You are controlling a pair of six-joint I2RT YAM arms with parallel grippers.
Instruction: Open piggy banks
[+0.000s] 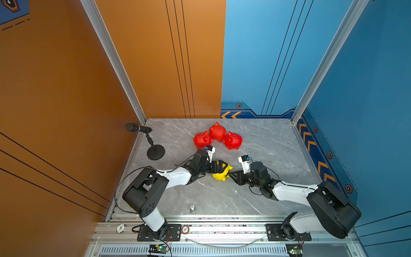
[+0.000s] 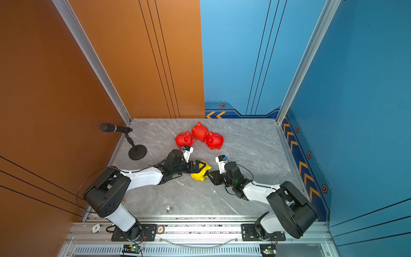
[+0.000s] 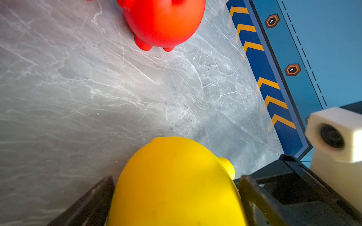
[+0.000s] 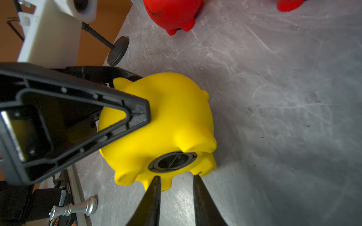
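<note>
A yellow piggy bank (image 4: 162, 113) is held tipped above the grey table by my left gripper, its underside with a dark round plug (image 4: 171, 162) turned toward my right gripper. My left gripper (image 1: 220, 167) is spread wide with its fingers gripping either side of the yellow piggy bank's body. My right gripper, part open, points at the plug from just right of it, with nothing between its narrow fingertips. Three red piggy banks (image 1: 217, 130) sit together behind the left gripper.
A microphone on a stand (image 1: 155, 151) is at the back left. A small silver piece (image 1: 192, 208) stands near the front edge. The table's right and back-right areas (image 1: 274, 141) are clear.
</note>
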